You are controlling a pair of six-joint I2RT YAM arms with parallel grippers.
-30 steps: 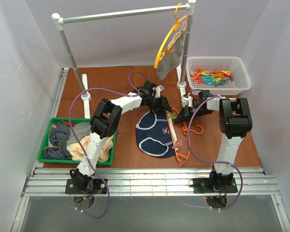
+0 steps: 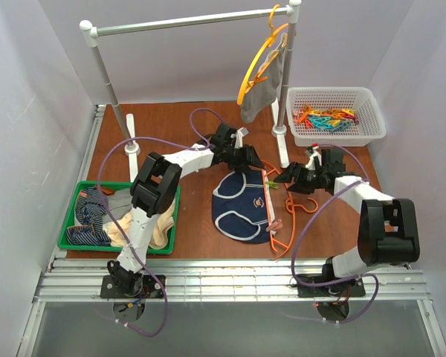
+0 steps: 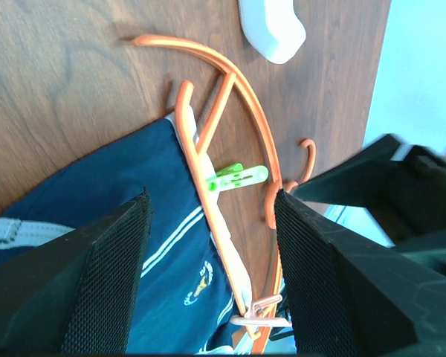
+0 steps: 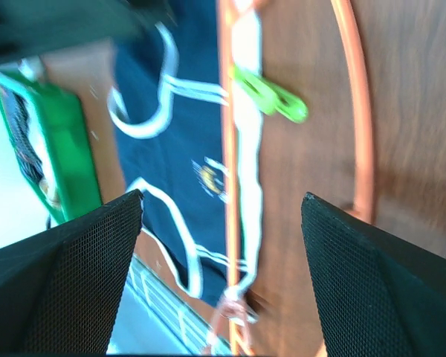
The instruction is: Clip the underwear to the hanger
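Navy underwear with white trim [image 2: 238,208] lies flat on the wooden table, its waistband against an orange hanger [image 2: 288,223]. A green clip [image 3: 234,177] and a pink clip [image 3: 256,320] sit on the hanger's bar at the waistband. My left gripper [image 2: 249,160] is open above the upper end of the waistband, nothing between its fingers. My right gripper [image 2: 290,178] is open to the right of the green clip, over the hanger, also holding nothing.
A green basket of clothes [image 2: 65,238] is at left, a white basket of clips [image 2: 364,130] at back right. A metal rack [image 2: 186,22] carries a yellow hanger with grey cloth [image 2: 260,97]. Bare table lies at front right.
The right arm has swung toward the front right, its gripper rising. The underwear has shifted slightly right; the left arm is nearly still.
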